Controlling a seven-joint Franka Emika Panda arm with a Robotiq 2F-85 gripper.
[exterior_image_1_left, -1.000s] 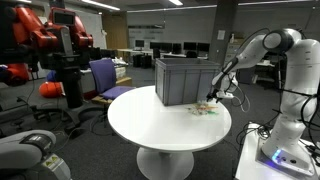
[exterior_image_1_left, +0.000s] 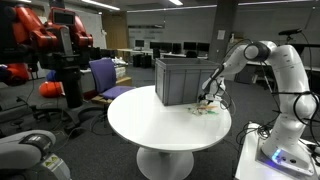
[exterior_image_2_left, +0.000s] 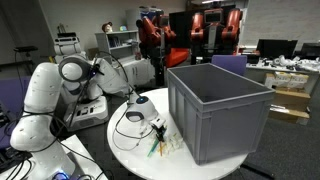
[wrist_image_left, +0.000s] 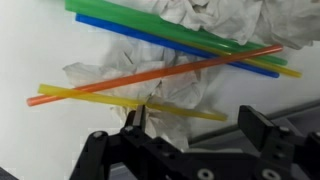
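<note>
Several thin sticks lie over crumpled white tissue (wrist_image_left: 103, 72) in the wrist view. An orange stick (wrist_image_left: 165, 72) crosses above a yellow stick (wrist_image_left: 130, 102); higher up are a blue stick (wrist_image_left: 160, 38) and a thicker green strip (wrist_image_left: 150, 22). My gripper stands open over this pile, its dark fingers spread apart at the bottom of that view. The yellow stick runs across the gap between the fingertips, with no grip on it. In the second exterior view my gripper (exterior_image_2_left: 156, 124) is low over the table; contact cannot be told.
A large grey bin (exterior_image_2_left: 215, 120) stands on the round white table (exterior_image_1_left: 150, 122), close beside the pile. Its wall (wrist_image_left: 210, 141) shows behind the fingers in the wrist view. The near and left parts of the table are clear.
In exterior view 1 the arm has shifted slightly to the left over the pile of sticks. The bin and table have stayed put.
</note>
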